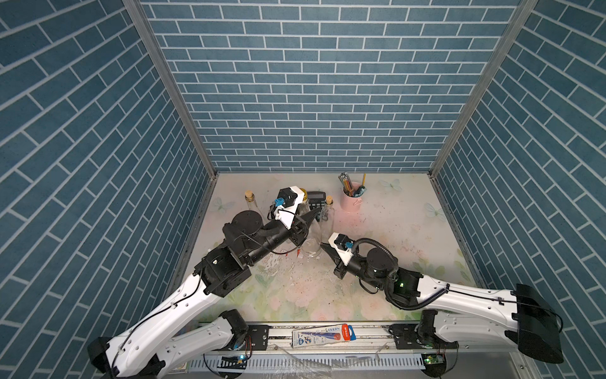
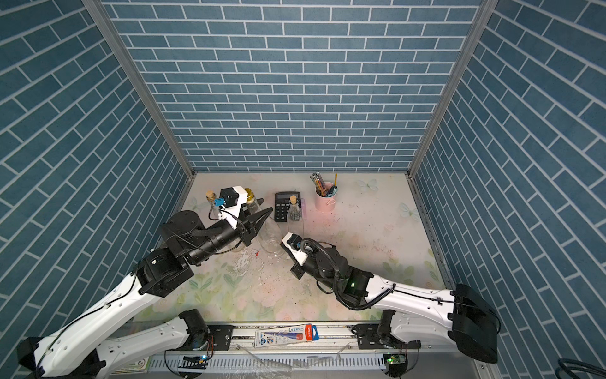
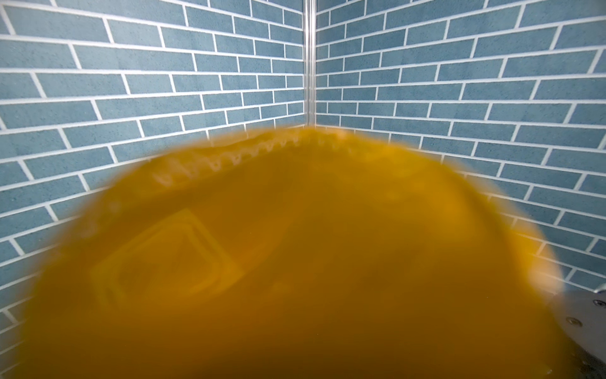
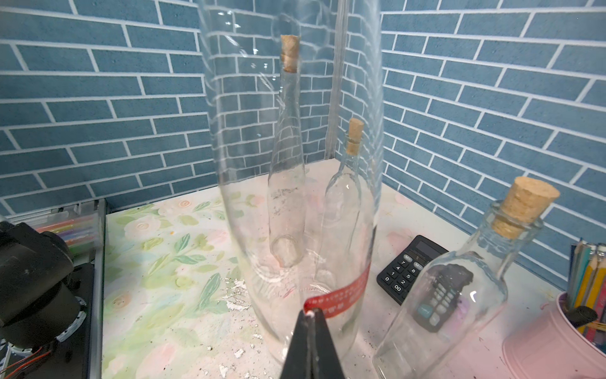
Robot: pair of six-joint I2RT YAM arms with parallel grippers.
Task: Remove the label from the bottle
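A clear glass bottle (image 4: 296,265) with a gold-yellow cap (image 2: 250,194) is held up above the middle of the table. My left gripper (image 2: 265,211) is shut on its upper part. In the left wrist view the blurred cap (image 3: 315,265) fills the lower frame and hides the fingers. A red label strip with white print (image 4: 341,297) remains low on the glass. My right gripper is shut, its tips right at the strip's left end. Whether a bit of label is pinched between them, I cannot make out.
Corked bottles stand behind (image 4: 287,208) and to the right (image 4: 442,297). A calculator (image 4: 404,268) and pink pencil cup (image 4: 555,344) lie farther right. White scraps (image 4: 236,297) litter the table left of the bottle. The right end of the table (image 1: 404,221) is clear.
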